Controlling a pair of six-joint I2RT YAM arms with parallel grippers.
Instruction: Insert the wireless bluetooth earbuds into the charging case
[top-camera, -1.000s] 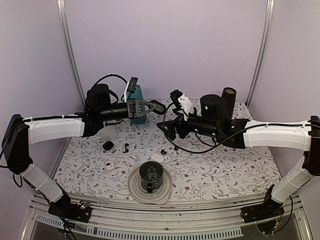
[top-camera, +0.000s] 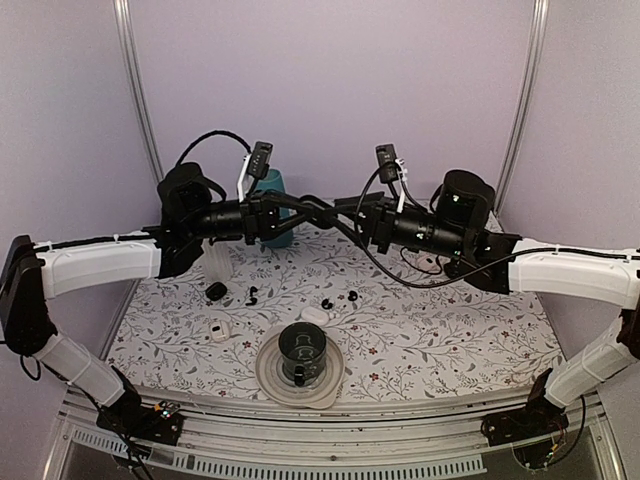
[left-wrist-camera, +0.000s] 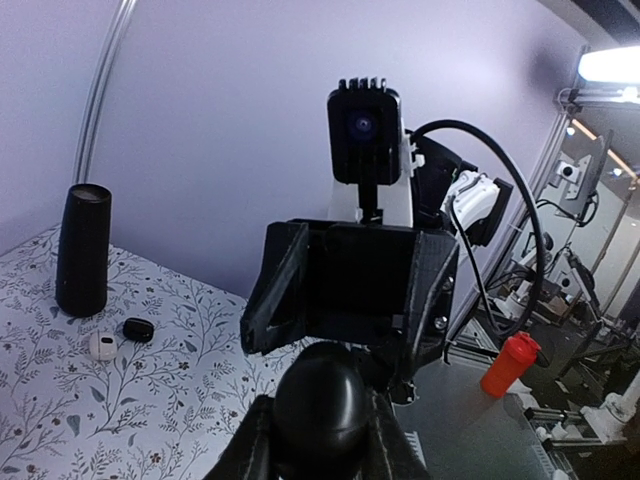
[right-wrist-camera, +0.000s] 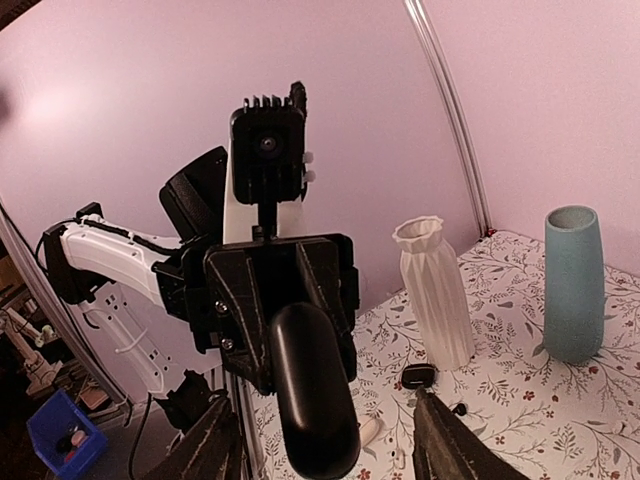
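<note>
A long black rounded case (top-camera: 318, 212) hangs in mid-air between the arms. My left gripper (top-camera: 290, 207) is shut on one end of it; the other end sticks out in the right wrist view. My right gripper (top-camera: 350, 214) stands part open at that free end, and its fingers (right-wrist-camera: 455, 440) show apart from the case on both sides. On the table lie small black earbuds (top-camera: 327, 303), with more earbuds (top-camera: 253, 292) to the left. Whether anything is inside the held case cannot be seen.
A smaller black case (top-camera: 216, 291) and white cases (top-camera: 314, 316) lie on the table. Near the front edge, a dark mug (top-camera: 302, 345) stands on a plate (top-camera: 334, 375). A blue vase (right-wrist-camera: 574, 290), a white vase (right-wrist-camera: 436, 295) and a black cylinder (left-wrist-camera: 83, 250) stand farther back.
My right gripper has moved up and toward the front, from clear of the case to around its free end. The left gripper shifted slightly and kept its hold. Table items have not moved.
</note>
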